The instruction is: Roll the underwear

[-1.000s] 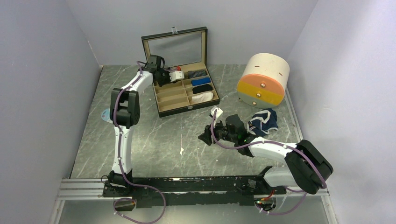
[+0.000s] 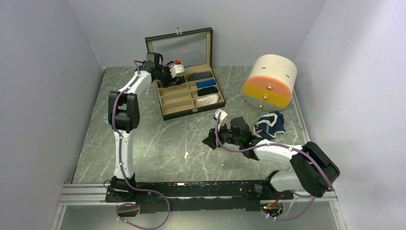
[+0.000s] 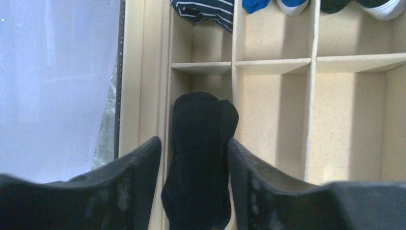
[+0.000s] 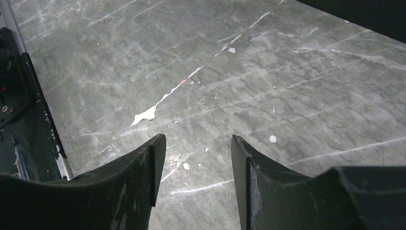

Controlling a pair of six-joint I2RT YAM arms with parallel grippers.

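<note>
A dark rolled piece of cloth [image 3: 200,127] lies in a compartment along the lid side of the box in the left wrist view. My left gripper is part open, one finger on each side of this roll; whether the pads touch it is hard to tell. From the top, the left gripper [image 2: 169,82] hides most of that compartment. Over the bare grey table, my right gripper stands part open with only tabletop showing between its fingers. A crumpled navy cloth with white stripes [image 2: 270,124] rests at the right, behind the right arm.
In the divided box [image 2: 175,115], the right column holds a striped cloth [image 2: 201,75], a blue one [image 2: 206,84], a black one [image 2: 208,90] and a white one [image 2: 208,100]. Left compartments nearer the front are empty. A round drawer cabinet [image 2: 273,79] stands back right. The table's middle is clear.
The left gripper and forearm have shifted slightly to the left over the back-left corner of the box. The right arm has moved only a little, a second ago.
</note>
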